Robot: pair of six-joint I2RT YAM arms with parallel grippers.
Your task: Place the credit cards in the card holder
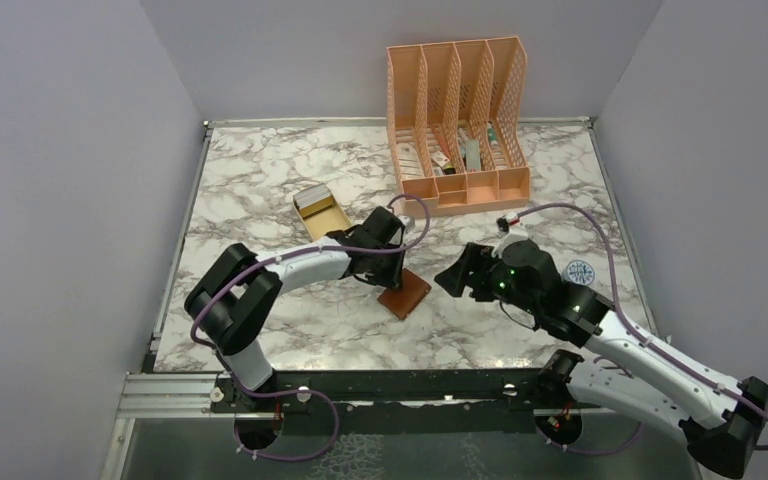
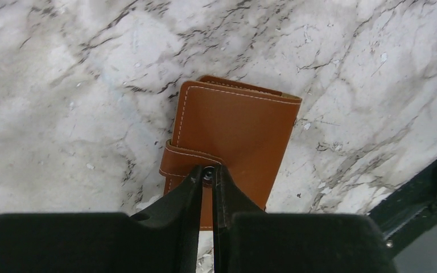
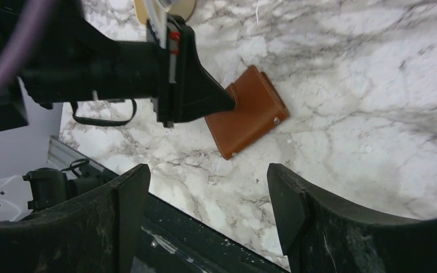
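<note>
The brown leather card holder lies closed on the marble table, its strap and snap showing in the left wrist view. Just over its strap are my left gripper's fingertips, close together; whether they grip anything is unclear. In the right wrist view the holder sits beside the left gripper. My right gripper hovers to the right of the holder, open with nothing between its fingers. I cannot make out any credit cards for certain.
An open tan box with pale contents is behind the left arm. A peach divided organizer holding assorted items stands at the back. A round blue-white object is at the right. The front table is clear.
</note>
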